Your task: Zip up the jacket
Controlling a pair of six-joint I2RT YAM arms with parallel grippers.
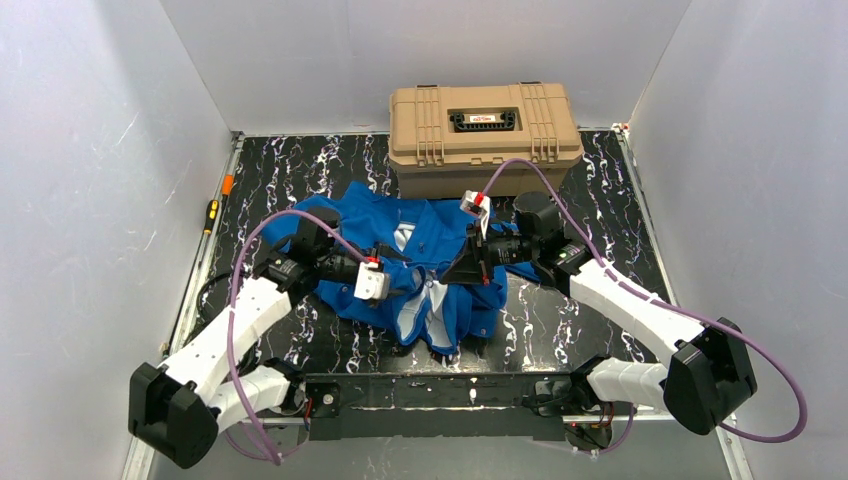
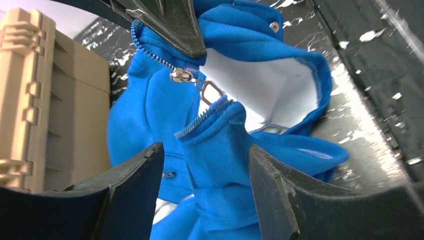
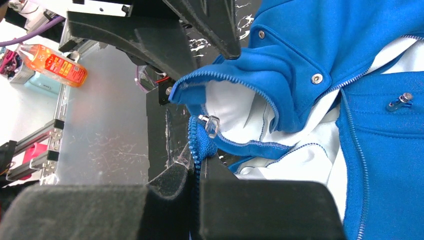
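Note:
The blue jacket (image 1: 380, 215) with white lining lies rumpled mid-table. My right gripper is shut on the zipper edge, holding it up; the metal slider (image 2: 181, 75) and its pull ring show beside its fingers in the left wrist view. My left gripper stands open at the jacket's left, a folded blue edge with zipper teeth (image 2: 205, 120) between and beyond its fingertips, not visibly gripped.
A tan hard case (image 1: 485, 140) stands at the back. Screwdrivers (image 1: 211, 215) lie at the left edge. The dark marbled table is otherwise bare at the sides.

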